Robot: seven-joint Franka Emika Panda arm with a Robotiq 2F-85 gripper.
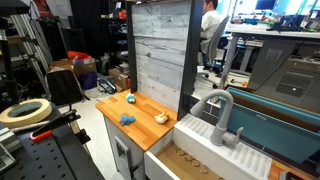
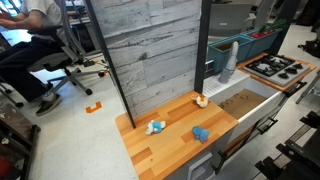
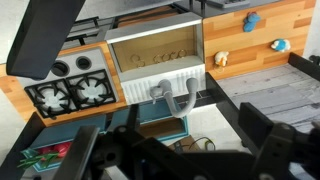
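In the wrist view my gripper stands open, its dark fingers spread apart, with nothing seen held between them. Below it are the grey faucet (image 3: 170, 97) and the white drying rack. On the wooden counter (image 2: 172, 145) lie three small toys, apart from each other: a blue one (image 2: 201, 134), a blue-and-white one (image 2: 155, 127) and a yellowish-white one (image 2: 201, 101). An open white drawer (image 3: 118, 61) beside the counter shows a wooden bottom with several small ring-like marks or items. I cannot make out the gripper in either exterior view.
A teal sink basin (image 1: 270, 124) lies behind the faucet (image 1: 224, 115). The stove top (image 2: 275, 68) is on the far side of the drawer. A tall grey plank wall (image 1: 160, 62) rises behind the counter. Bare wood surrounds the toys.
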